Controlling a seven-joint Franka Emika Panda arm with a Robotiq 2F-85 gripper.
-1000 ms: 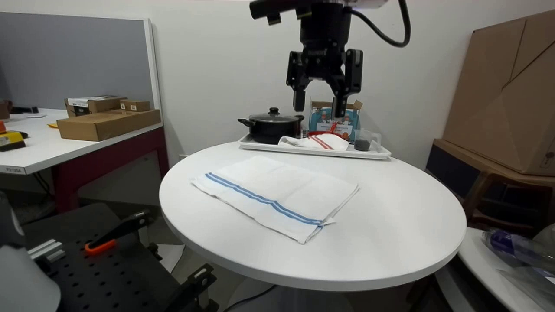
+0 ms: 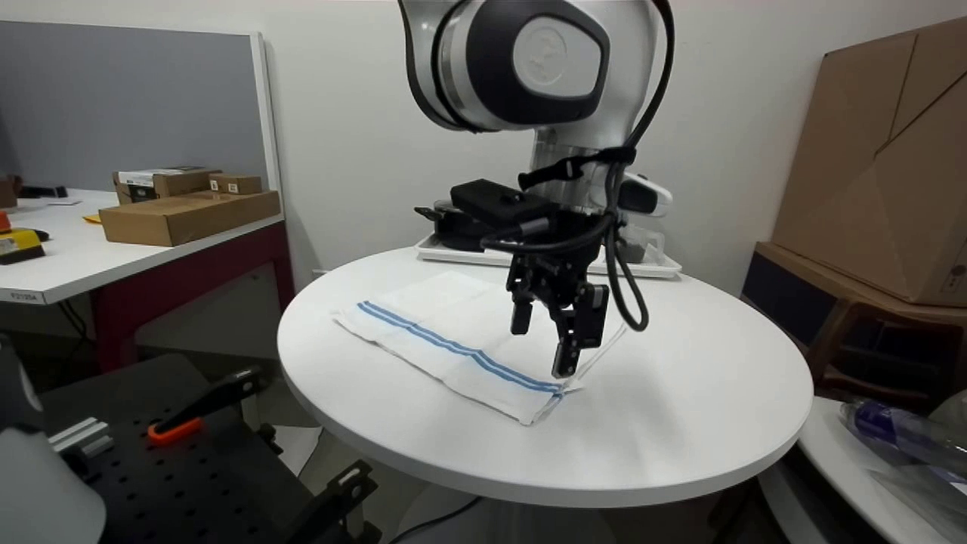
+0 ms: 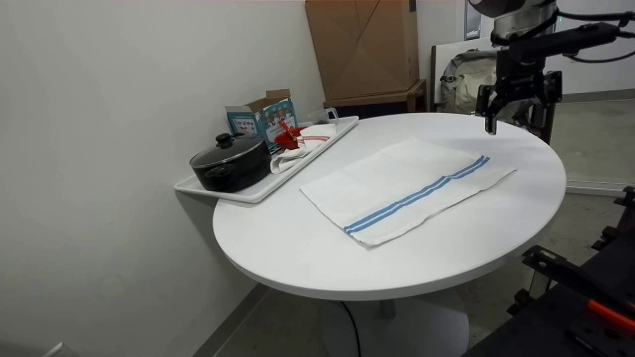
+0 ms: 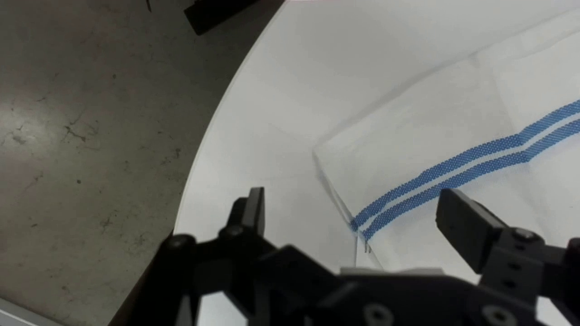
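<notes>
A white towel (image 2: 453, 322) with a double blue stripe lies spread on the round white table (image 2: 716, 399). In exterior view 2 the whole towel (image 3: 411, 181) shows, nearly flat. My gripper (image 2: 542, 347) is open and hangs above the striped end, with nothing between its fingers; from the other side the gripper (image 3: 513, 122) stands clear of the tabletop. In the wrist view, the towel's edge and stripe end (image 4: 361, 228) appear between the open fingers of the gripper, below them. One black finger (image 4: 462, 228) overlaps the cloth in that view.
Along the wall a white tray (image 3: 262, 193) holds a lidded black pot (image 3: 233, 163), a blue box (image 3: 280, 116), a red-striped cloth (image 3: 315, 137) and a clear cup. Bare table surrounds the towel. A large cardboard box (image 2: 893, 172) stands off to the right.
Compared with one second ago, my gripper has come down and toward the towel's striped end, turning as it moved. The towel lies as before.
</notes>
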